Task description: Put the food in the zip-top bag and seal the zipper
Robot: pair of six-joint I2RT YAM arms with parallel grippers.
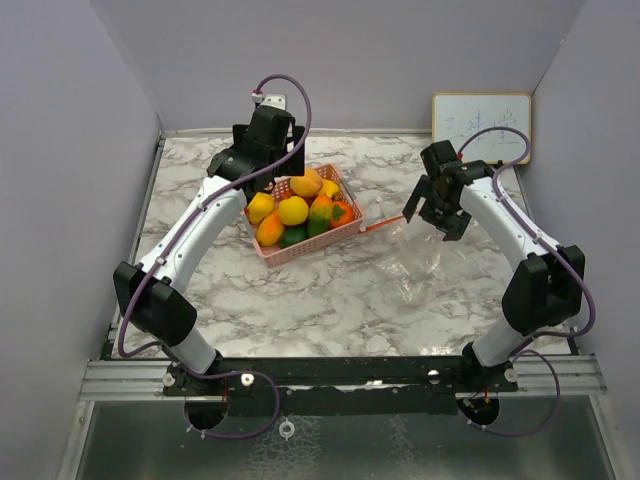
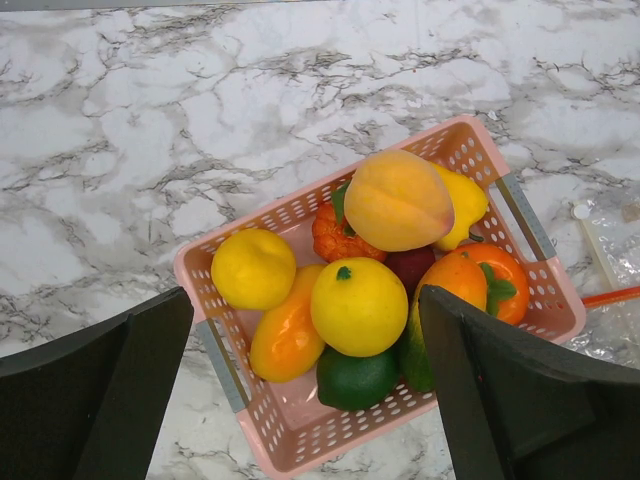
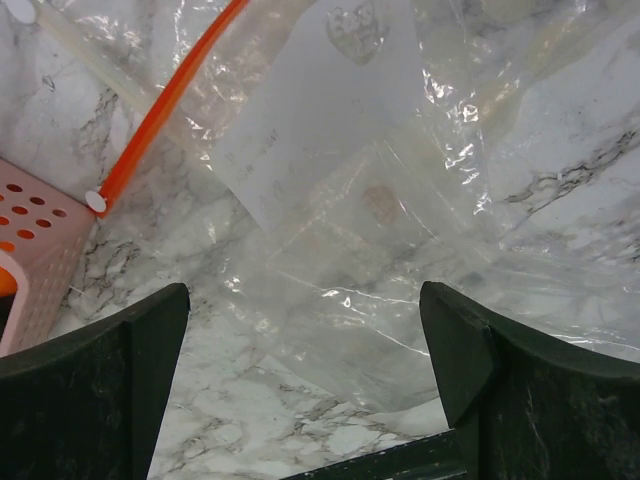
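Clear zip top bags lie flat on the marble table, overlapping one another, with an orange zipper strip along one edge. Over them hovers my right gripper, its fingers wide apart and nothing between. A pink basket to the left is full of toy fruit, among them a yellow round fruit, a peach, a mango, a dark green avocado and an orange persimmon. Above this basket my left gripper hangs open, holding nothing.
At the back right stands a small whiteboard with writing on it. The basket's right corner comes close to the bags' orange strip. Bare marble shows in front of the basket and to its left.
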